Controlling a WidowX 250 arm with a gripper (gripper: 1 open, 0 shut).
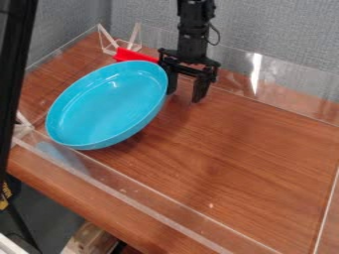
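Note:
A large oval light-blue tray [103, 105] lies on the left of the wooden table, partly over the clear front edge strip. Just behind its right rim, my black gripper [183, 85] hangs low over the table. Its fingers are open. A red object [131, 56] with white wire-like parts sits behind the tray, partly hidden by it.
Clear low walls line the table [244, 169] at back and front. Its middle and right are bare. A black post [14, 60] stands at the left edge, and a grey padded wall is behind.

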